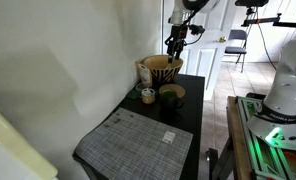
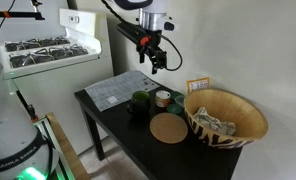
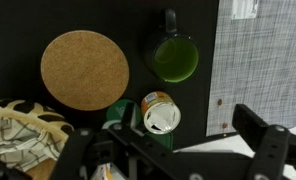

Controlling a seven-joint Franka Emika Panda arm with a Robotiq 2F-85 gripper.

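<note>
My gripper is open and empty, with its fingers apart at the lower edge of the wrist view. It hangs above the black table, well clear of everything on it. Below it in the wrist view stands a small jar (image 3: pixel 161 114) with a pale top, beside a dark green item (image 3: pixel 123 114) that is partly hidden. A green mug (image 3: pixel 174 58) sits farther up, its handle pointing up in that view. To the mug's left lies a round cork mat (image 3: pixel 85 70).
A wooden bowl (image 2: pixel 250 125) holding pale cloth (image 2: pixel 213 122) occupies one table end. A grey grid mat (image 1: pixel 133 150) covers the other. A wall runs behind the table; a small orange-edged card (image 2: pixel 198 84) stands near it. A stove (image 2: pixel 43 58) is beyond.
</note>
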